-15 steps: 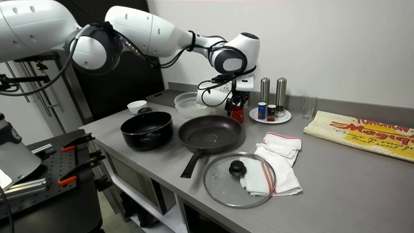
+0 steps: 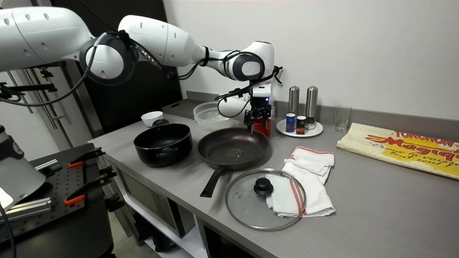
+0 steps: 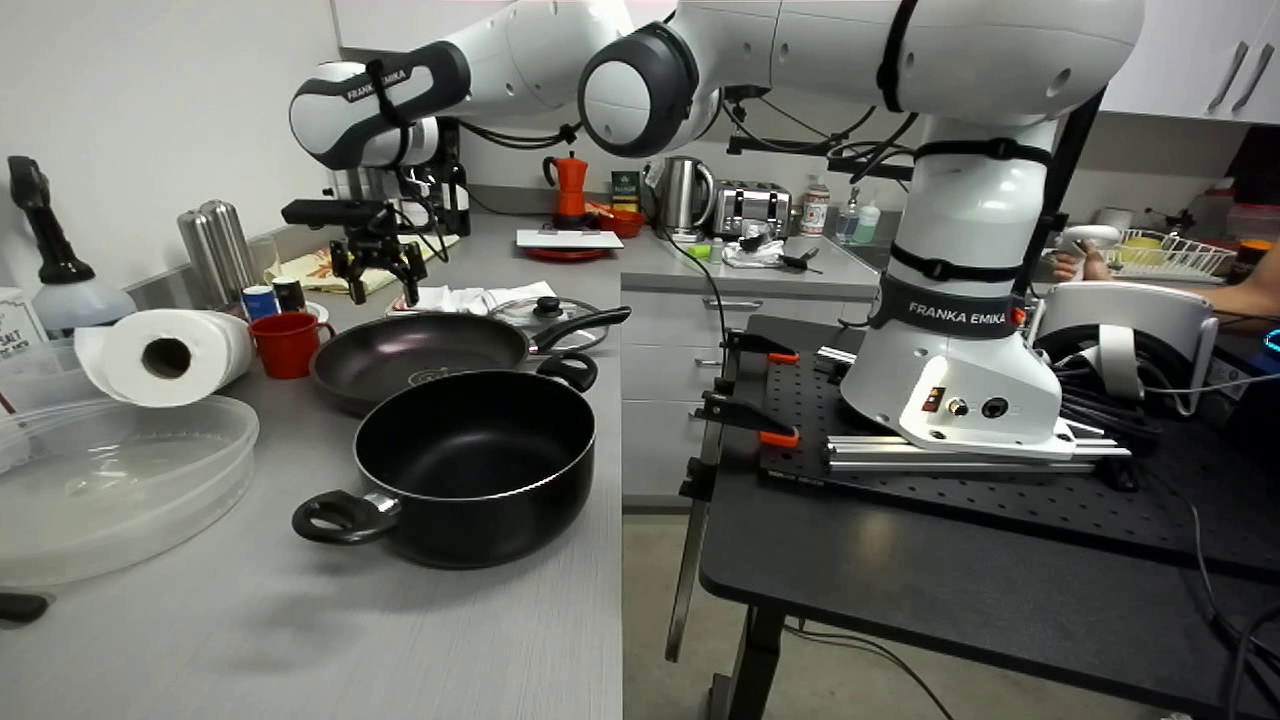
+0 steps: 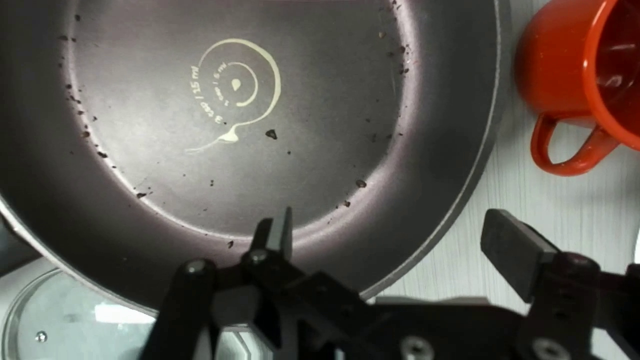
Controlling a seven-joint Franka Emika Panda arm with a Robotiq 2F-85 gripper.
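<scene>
A black frying pan point(image 2: 234, 148) with dark specks inside lies flat on the counter, its handle towards the front edge. Above the pan's rim, near the red mug, hangs my gripper point(image 2: 258, 120). Its two fingers point(image 4: 514, 249) are spread wide in the wrist view, and nothing sits between them; it is open. The red mug point(image 4: 555, 66) stands upright beside the pan, clear of the fingers, with its handle showing. Next to the pan is a black pot point(image 3: 480, 444), empty. A glass lid point(image 2: 245, 202) with a black knob rests partly over a white towel point(image 2: 316, 185).
A white plate point(image 2: 316, 132) holds small shakers and tall steel mills point(image 2: 312, 103) near the wall. Plastic bowls point(image 3: 120, 480) and a paper roll point(image 3: 168, 358) crowd the other side of the mug. Counter space at the right in exterior view 1 is bare except for a yellow cloth and an empty drinking glass.
My gripper has lowered and shifted left in exterior view 1, away from the mug towards the pan. The mug, pan, pot and lid look unmoved.
</scene>
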